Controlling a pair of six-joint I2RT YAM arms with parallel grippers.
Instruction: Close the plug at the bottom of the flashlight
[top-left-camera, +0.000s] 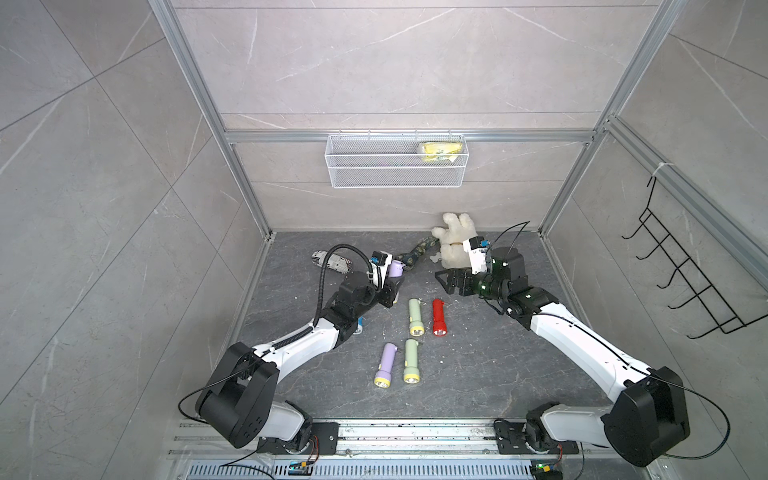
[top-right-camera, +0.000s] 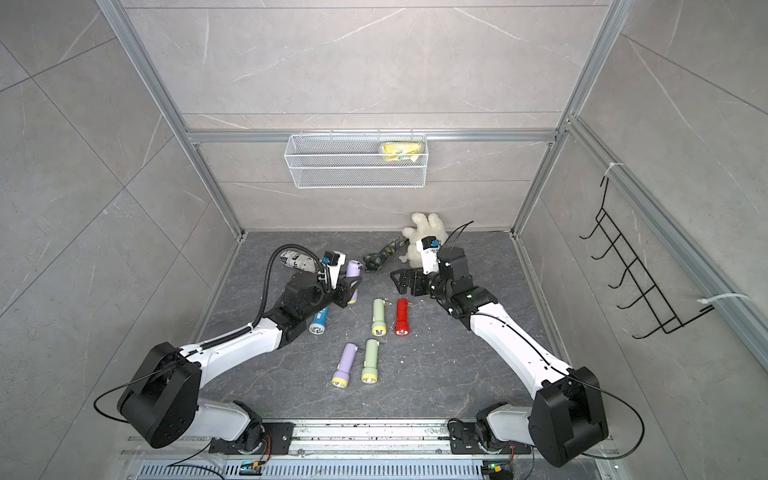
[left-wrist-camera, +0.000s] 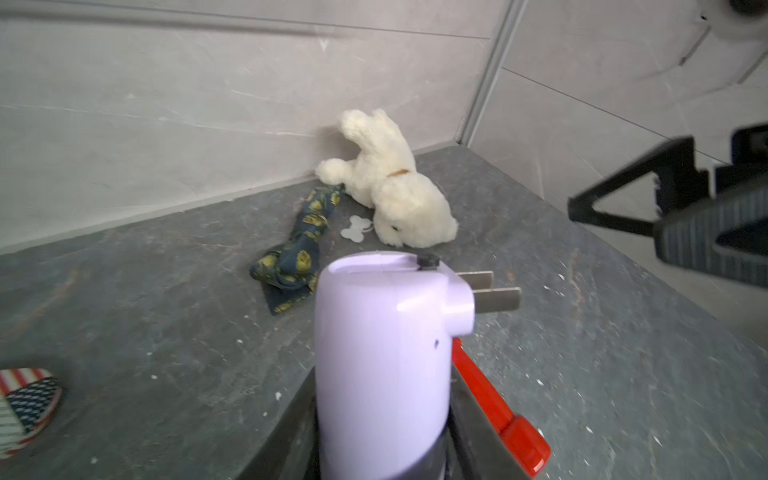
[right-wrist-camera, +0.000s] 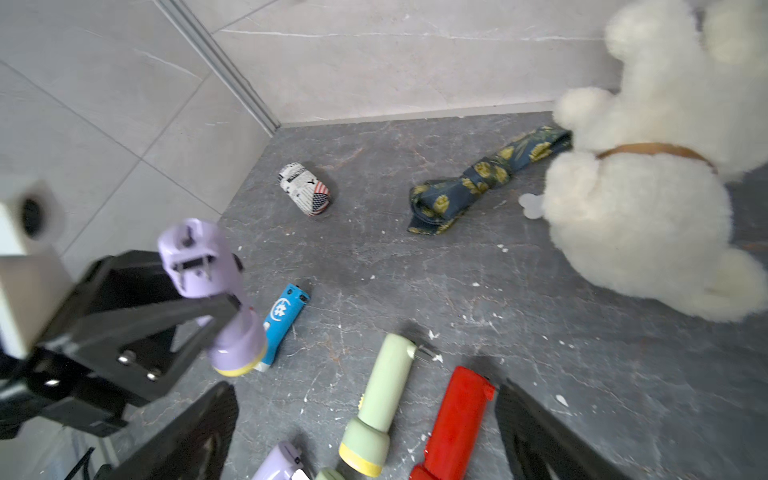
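A lilac flashlight (left-wrist-camera: 382, 352) stands upright in my left gripper (top-left-camera: 390, 286), raised off the table. Two metal plug prongs (left-wrist-camera: 496, 299) stick out sideways from its top end, as the left wrist view shows. The yellow-rimmed lens end points down in the right wrist view (right-wrist-camera: 240, 360). My right gripper (top-right-camera: 406, 280) is open and empty, facing the held flashlight from the right, a short distance away.
A blue flashlight (right-wrist-camera: 280, 320), pale green flashlights (top-left-camera: 415, 317), a red one (top-left-camera: 438, 316) and another lilac one (top-left-camera: 385, 364) lie below. A plush toy (top-left-camera: 456, 236), patterned cloth (right-wrist-camera: 472, 180) and printed case (right-wrist-camera: 304, 188) lie at the back.
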